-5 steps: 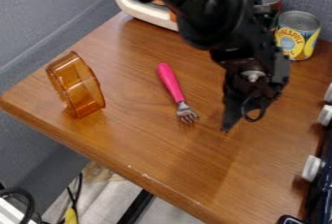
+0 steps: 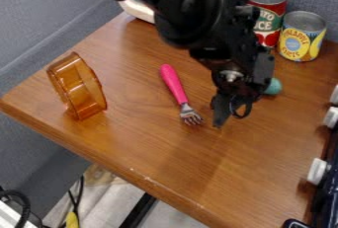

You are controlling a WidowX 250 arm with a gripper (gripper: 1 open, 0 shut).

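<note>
The black arm reaches down from the top of the view to the middle-right of the wooden table (image 2: 158,173). Its gripper (image 2: 227,112) hangs low, right of a pink-handled fork (image 2: 173,86). A teal object (image 2: 270,86) shows partly behind the gripper's right side. Whether the fingers are open or shut is unclear. An amber transparent ring-shaped container (image 2: 77,86) stands on its side at the left.
A red can (image 2: 263,20) and a yellow can (image 2: 299,40) stand at the back right. A dark appliance with white knobs (image 2: 321,188) lines the right edge. The table's front left is clear.
The gripper has shifted left and a little up, uncovering more of the red can and the teal object. The fork and amber container have not moved.
</note>
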